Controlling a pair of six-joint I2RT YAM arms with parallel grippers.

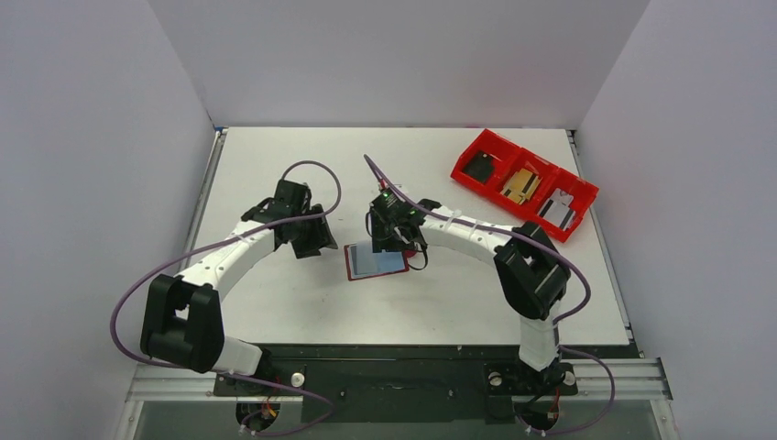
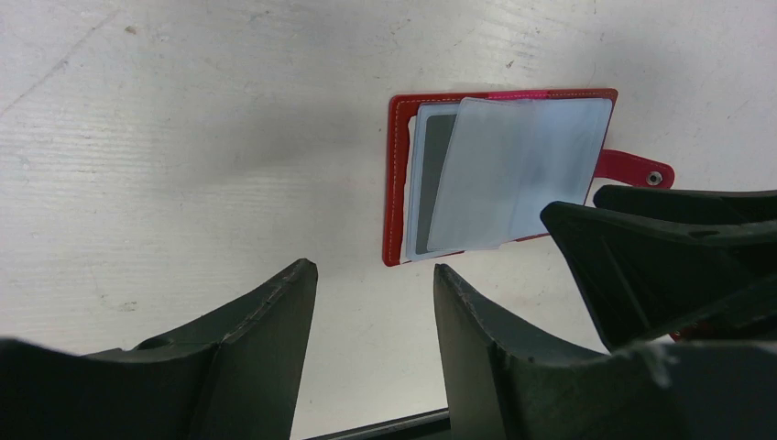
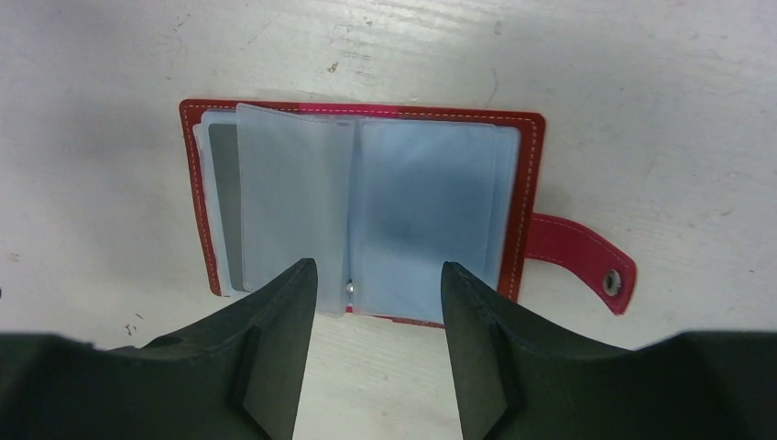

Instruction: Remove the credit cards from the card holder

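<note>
The red card holder (image 1: pixel 377 262) lies spread flat on the table, its clear sleeves facing up and its snap strap (image 3: pixel 597 266) sticking out to the right. In the right wrist view a grey strip, perhaps a card (image 3: pixel 226 197), shows at the left edge beneath the sleeves; whether other pockets hold cards I cannot tell. My right gripper hangs open over the holder, nothing between its fingers. To the left of the holder, my left gripper is open and empty; fingers of the right gripper cross its view.
At the back right stands a red tray (image 1: pixel 475 191) with three compartments: a dark card (image 1: pixel 479 167), gold cards (image 1: pixel 520 186) and grey-white cards (image 1: pixel 557 210). The table (image 1: pixel 385 316) is bare in front of the holder.
</note>
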